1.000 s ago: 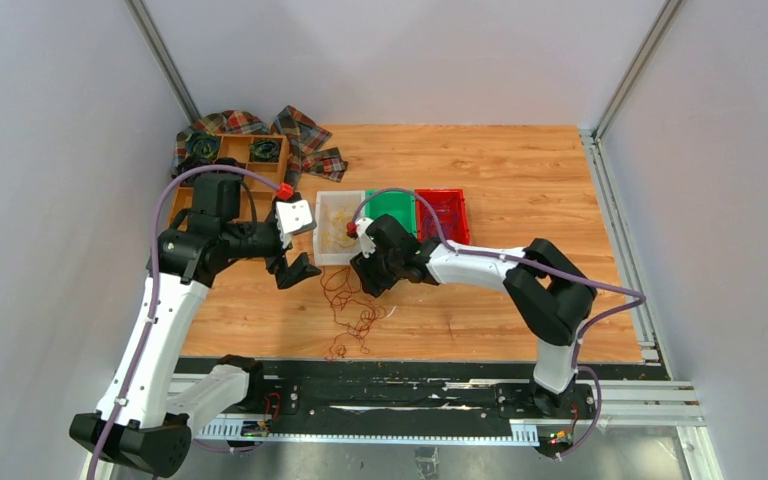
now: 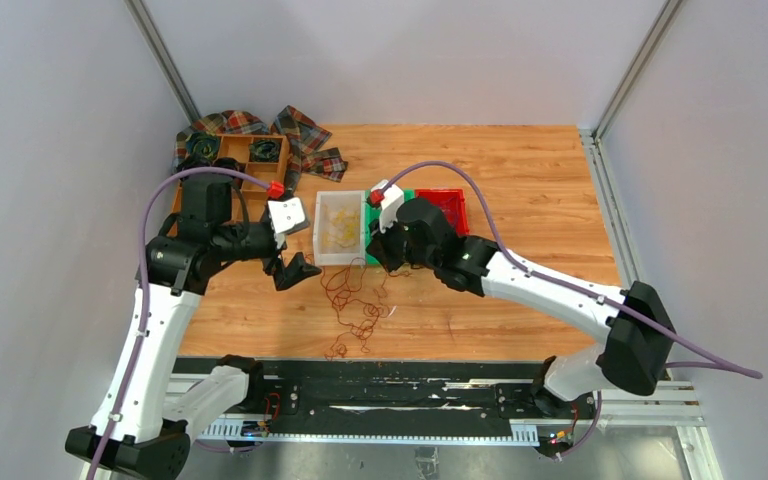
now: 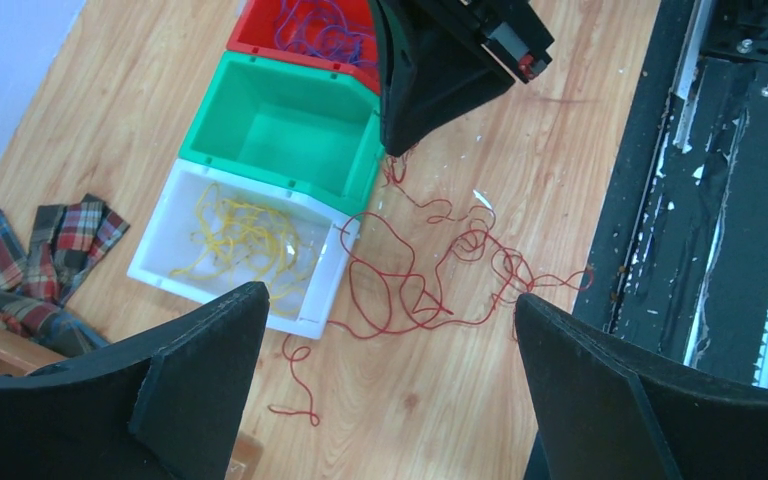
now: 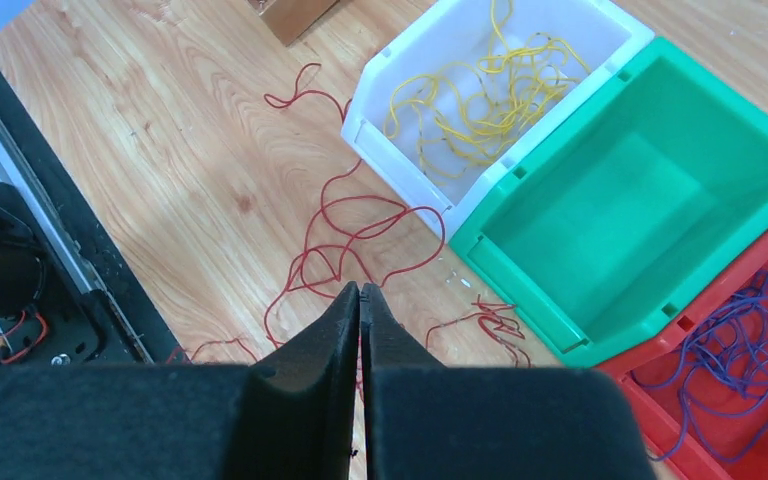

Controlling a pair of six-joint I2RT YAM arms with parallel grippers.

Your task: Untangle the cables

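A tangled red cable (image 2: 355,310) lies on the wooden table in front of the bins, with a smaller bunch (image 4: 490,325) by the green bin. Yellow cable (image 4: 480,110) lies in the white bin (image 3: 160,235), blue cable (image 4: 750,350) in the red bin (image 2: 445,200); the green bin (image 4: 640,210) looks empty. My left gripper (image 2: 295,270) stands open left of the red cable, nothing between its fingers. My right gripper (image 2: 385,255) is above the green bin's front end; in its wrist view the fingertips meet, and no held cable shows.
A wooden compartment box (image 2: 265,170) with green bundles and plaid cloth (image 2: 325,165) sit at the back left. The table's right side is clear beneath the right arm. A dark rail edge (image 2: 410,380) runs along the front.
My right arm has lifted and shifted right, its elbow swinging toward the front right, and its gripper has moved rightward. The left arm is nearly unchanged.
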